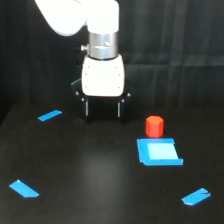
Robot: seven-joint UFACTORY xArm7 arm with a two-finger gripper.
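My gripper [103,108] hangs over the back of the dark table, pointing down. Its two thin fingers stand wide apart with only dark background between them, so it is open. To the right of it, and a little lower in the view, a small red block [154,126] stands on the table, apart from the fingers. Just in front of the block lies a pale square [162,151] framed with blue tape [143,151].
Strips of blue tape mark the table at the back left [50,115], front left [24,188] and front right [195,197]. A dark curtain [175,60] closes off the back. The middle of the table is clear.
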